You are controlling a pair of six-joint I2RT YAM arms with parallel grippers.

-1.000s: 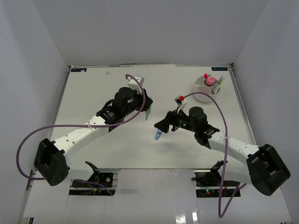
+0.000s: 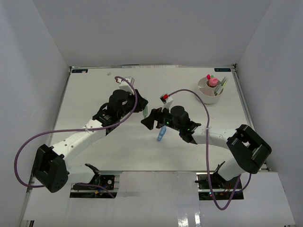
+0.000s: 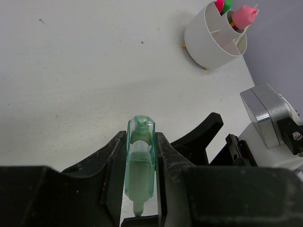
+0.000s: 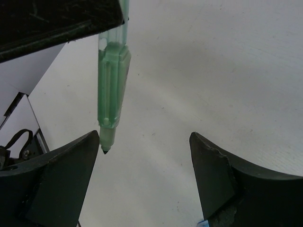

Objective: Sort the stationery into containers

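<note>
A green translucent correction-pen-like item (image 3: 140, 175) with a clear end is gripped by my left gripper, which is shut on it above the table. In the right wrist view the green item (image 4: 111, 85) hangs tip down beside the left finger of my right gripper. That gripper stands open with nothing between its fingers; the top view shows it close beside the item (image 2: 146, 111). A blue item (image 2: 161, 133) lies on the table below the right gripper. At the back right, a white multi-compartment holder (image 2: 207, 93) contains several pink, green and pale items.
The white table (image 2: 142, 156) is bare at the front and far left. Both arms are close together mid-table, with purple cables looping over them. A pink-topped item (image 3: 245, 16) sticks up from the holder.
My right gripper has moved left toward the green item and past the blue item. The left gripper, still holding the green item, has shifted slightly left.
</note>
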